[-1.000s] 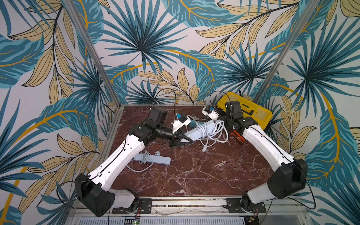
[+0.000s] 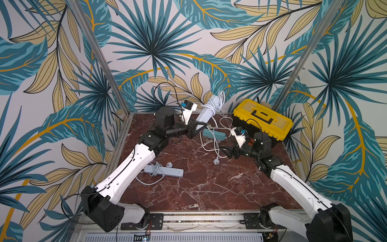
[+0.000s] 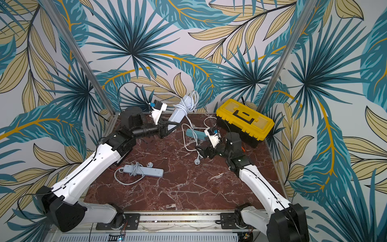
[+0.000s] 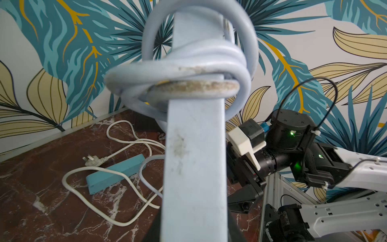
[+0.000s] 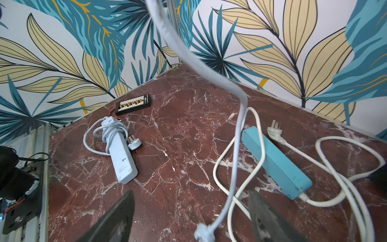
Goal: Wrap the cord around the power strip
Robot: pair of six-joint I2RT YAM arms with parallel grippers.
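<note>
My left gripper is shut on one end of a pale grey-white power strip, tilted upward above the table. Loops of its cord encircle the upper part of the strip in the left wrist view. From there a loose length of cord hangs down to its plug, low in the right wrist view. My right gripper stands open beside the plug, below and right of the strip; its blurred fingers appear either side of the cord, apart from it.
A teal power strip with a loose white cord lies at the back. Another white strip, cord wound around it, rests front left. A yellow-lidded toolbox stands back right. The front right table is clear.
The strip has been raised and turned more upright by my left gripper. My right gripper has come away from the cord loops, moving toward the front, and a length of cord now hangs down.
</note>
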